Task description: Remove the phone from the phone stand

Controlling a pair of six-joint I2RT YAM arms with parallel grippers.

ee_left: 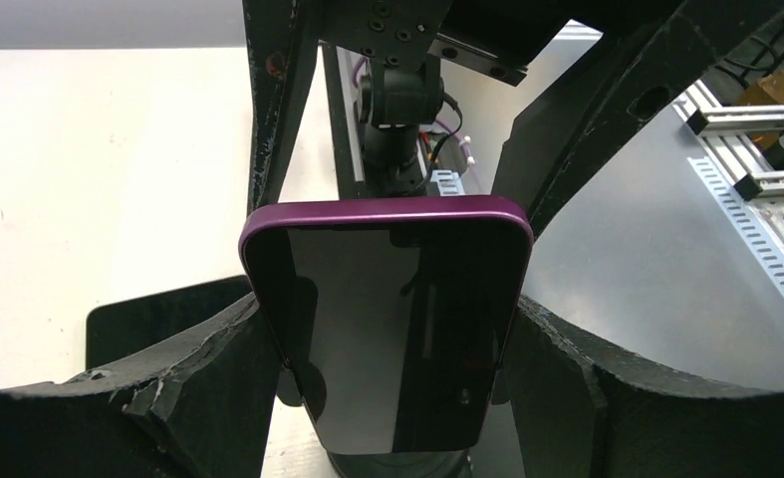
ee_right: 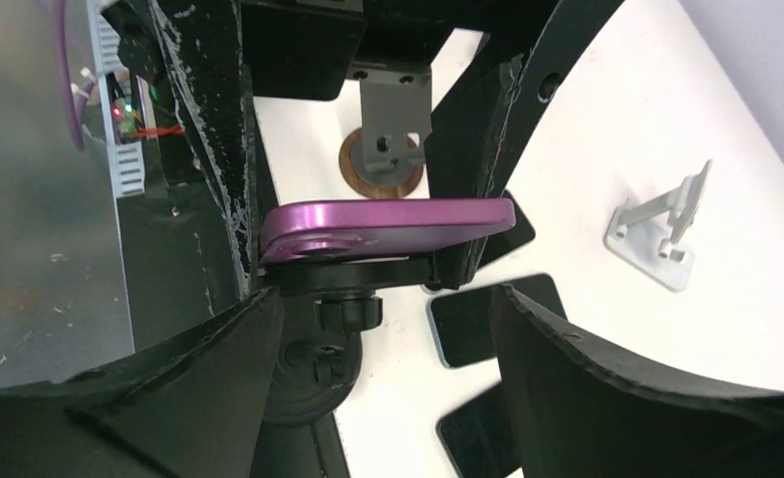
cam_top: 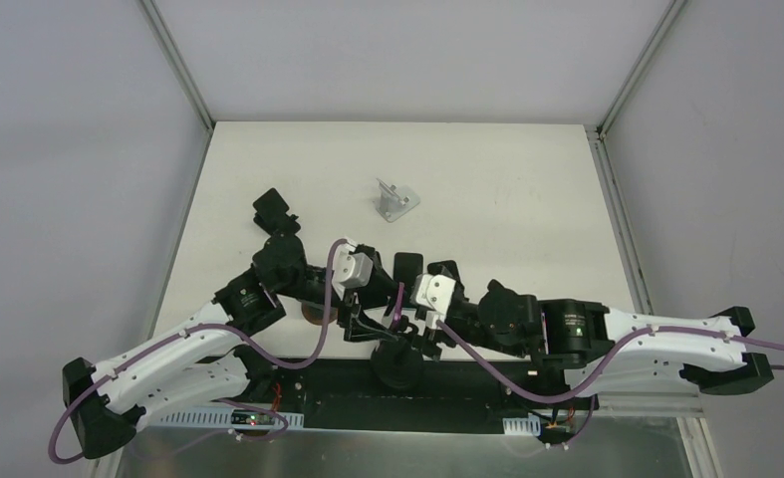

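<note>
The purple-cased phone (ee_left: 388, 329) has its dark screen toward the left wrist camera. My left gripper has one finger against each side of it. A black phone stand (ee_right: 346, 314) is behind and below the phone in the right wrist view, its round base (cam_top: 397, 368) over the table's front edge; stand and phone look in contact. Facing them from the other side, my right gripper is open, its fingers (ee_right: 567, 349) spread wide. In the top view the phone (cam_top: 398, 302) is nearly edge-on between both grippers, whose fingertips are partly hidden.
Several dark flat slabs lie on the white table. A small light grey stand (cam_top: 395, 202) is farther back, and a black object (cam_top: 274, 212) is at the left. The back and right of the table are free. Both arms are close together.
</note>
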